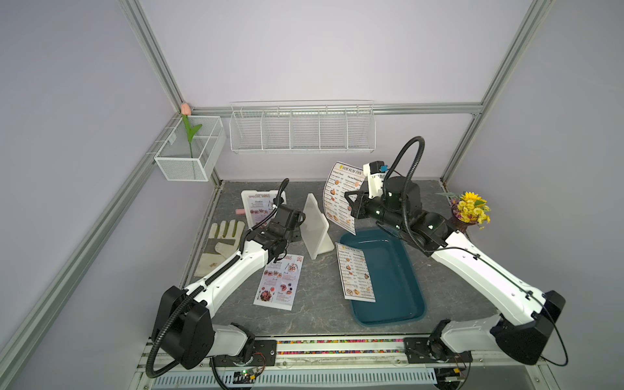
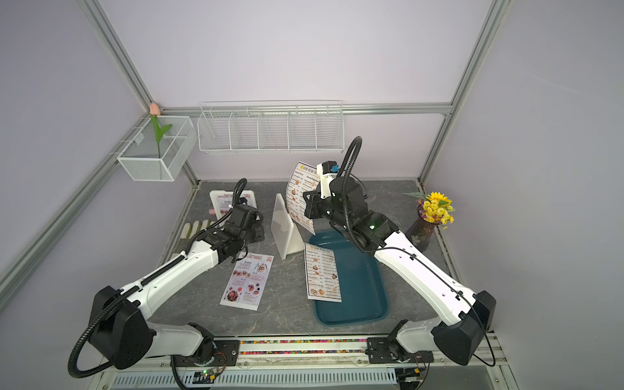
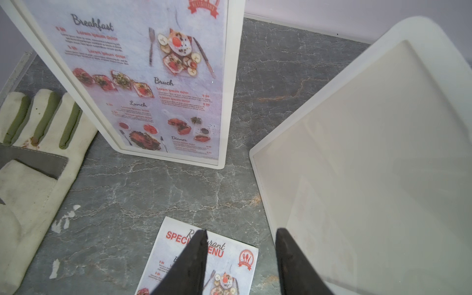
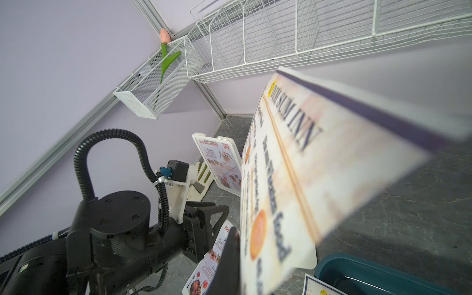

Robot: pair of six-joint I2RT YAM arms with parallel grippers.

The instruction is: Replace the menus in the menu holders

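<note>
My right gripper [image 1: 353, 199] is shut on the edge of a dim sum menu [image 1: 337, 195], which hangs upright and curved in the air. Just to its left stands an empty white menu holder [image 1: 314, 227]; its clear face fills the right side of the left wrist view. My left gripper is part open beside that holder, its fingers apart with nothing gripped. Further back on the left, another holder [image 3: 231, 123] contains a breakfast menu [image 3: 162, 93]. A restaurant special menu [image 1: 278, 286] lies flat on the table in front of the left gripper.
A second dim sum menu [image 1: 355, 271] rests across the left rim of a teal tray [image 1: 396, 286]. Work gloves [image 1: 221, 250] lie at the left. A vase of yellow flowers [image 1: 471, 208] stands at the right. Wire baskets [image 1: 302, 130] hang at the back.
</note>
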